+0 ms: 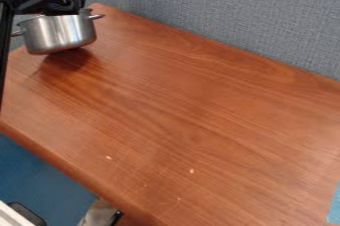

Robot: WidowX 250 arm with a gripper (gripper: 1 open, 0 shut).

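A stainless steel pot with two side handles is at the upper left of the wooden table, with a dark shadow beneath it. The black gripper is directly over the pot at the top left, partly cut off by the frame edge. Its fingertips are not clearly visible, so whether it holds the pot or is open cannot be told.
The rest of the tabletop is bare apart from small specks. A grey fabric partition runs along the back. The table's front edge is at lower left, with blue floor beyond it.
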